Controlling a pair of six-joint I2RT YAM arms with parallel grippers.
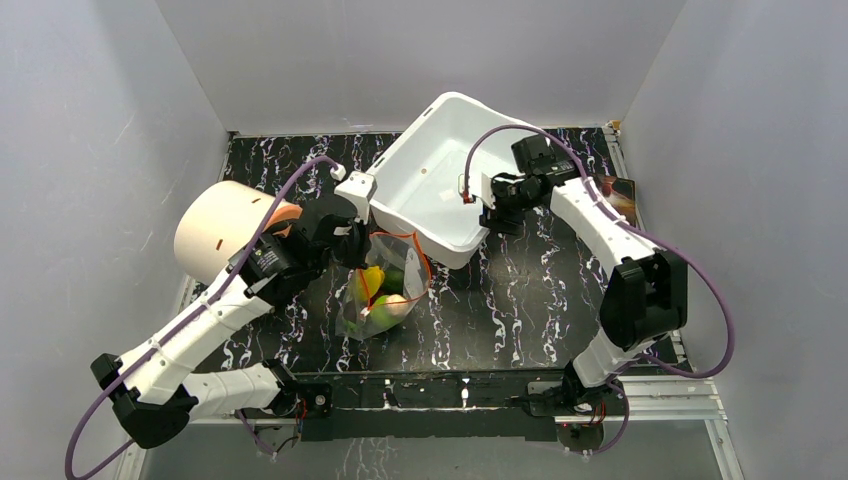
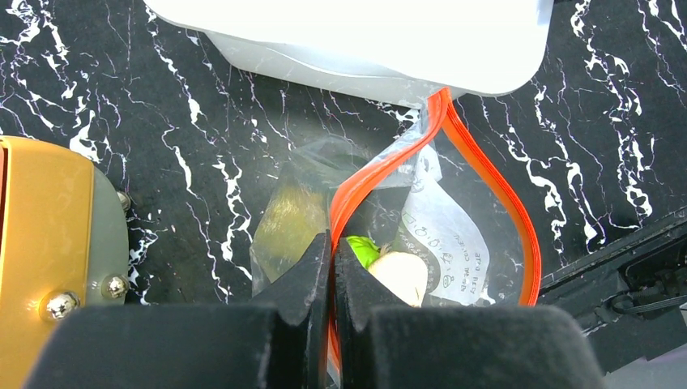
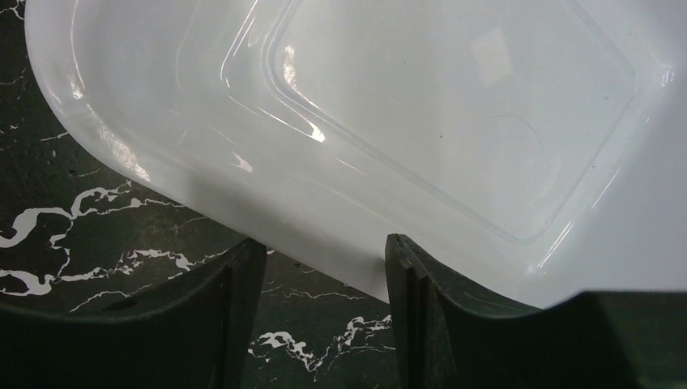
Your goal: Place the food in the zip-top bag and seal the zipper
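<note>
The clear zip top bag (image 1: 355,315) stands with its mouth spread, its orange zipper (image 2: 506,194) looping round the opening. Inside lie several foods: a yellow item (image 1: 370,281), a dark green one (image 1: 393,280), a light green one (image 1: 382,314) and a pale piece (image 2: 401,274). My left gripper is shut on the zipper edge on the bag's left side. Over the near rim of the white bin (image 3: 421,89), my right gripper has its fingers apart, with nothing gripped between them; the bin shows empty.
A cream-coloured cylindrical container (image 1: 220,235) lies at the left, close to my left arm. The white bin fills the back middle, touching or nearly touching the bag. Bare marble table (image 1: 520,305) is free right of the bag.
</note>
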